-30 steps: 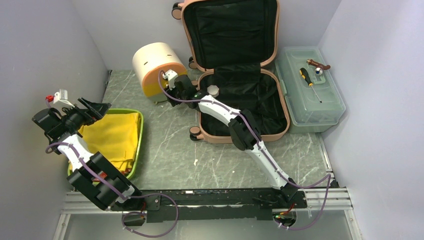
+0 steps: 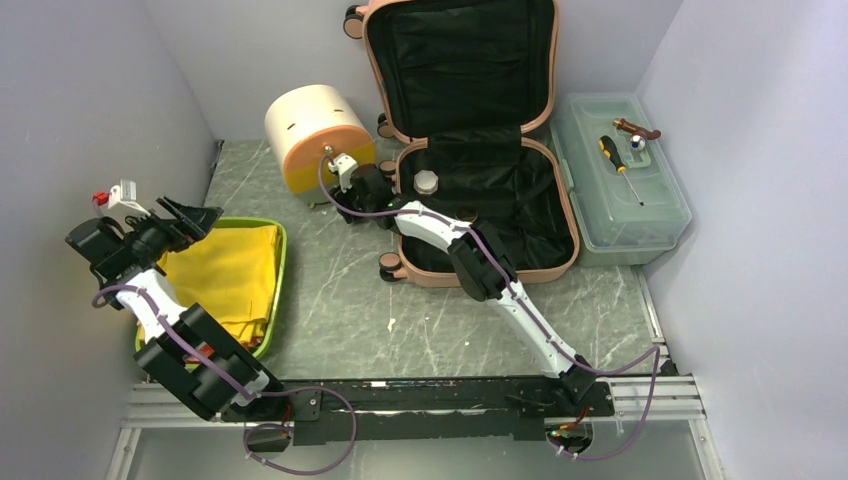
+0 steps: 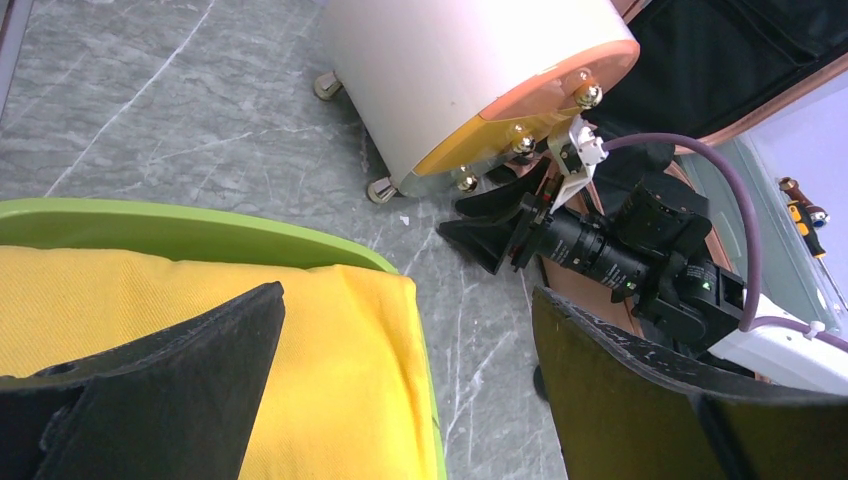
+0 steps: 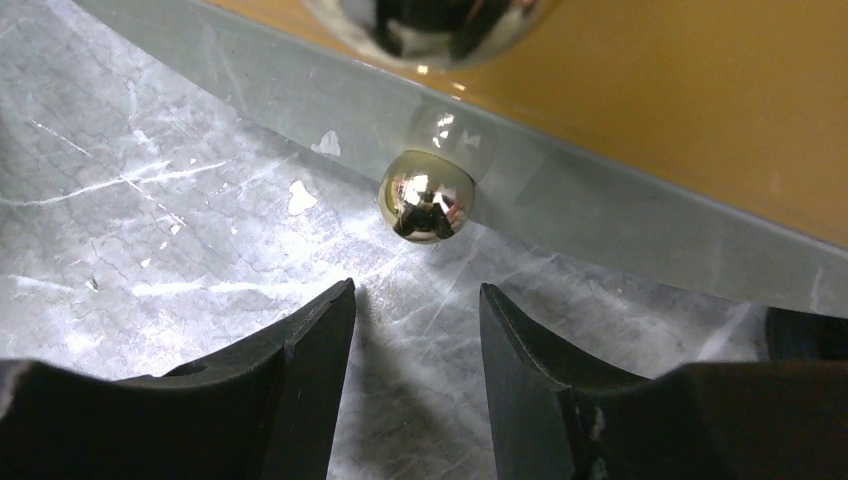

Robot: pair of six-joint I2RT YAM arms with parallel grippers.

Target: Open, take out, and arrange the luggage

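Note:
A cream cabinet with orange and yellow front (image 2: 305, 120) stands beside the open peach suitcase (image 2: 568, 220), which has a small white tin (image 2: 425, 182) inside. My right gripper is low at the cabinet, its fingers apart just short of a shiny round knob (image 4: 425, 197) on the grey lower strip, nothing between them. My left gripper hangs open and empty over the green basin (image 3: 180, 220) holding yellow cloth (image 3: 330, 370).
A clear green bin (image 2: 600, 230) on the right carries a screwdriver (image 2: 628, 185) and other small tools. The grey table is clear in front, between basin and suitcase (image 2: 340, 320).
My right gripper has shifted very slightly toward the front, down in the top view. The left arm stays put.

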